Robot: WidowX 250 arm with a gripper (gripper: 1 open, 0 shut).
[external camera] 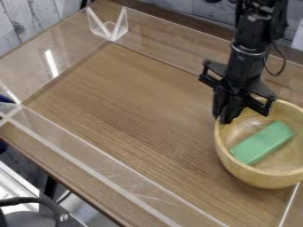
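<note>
My black gripper (229, 102) is at the right, pointing down at the back-left rim of a tan bowl (258, 173), its fingers at that rim; I cannot tell whether they are closed on it. A green block (261, 142) lies tilted diagonally inside the bowl.
The wooden table (112, 106) is mostly clear to the left. A clear V-shaped plastic piece (108, 27) is at the back left. A black object (30, 214) sits at the lower-left corner.
</note>
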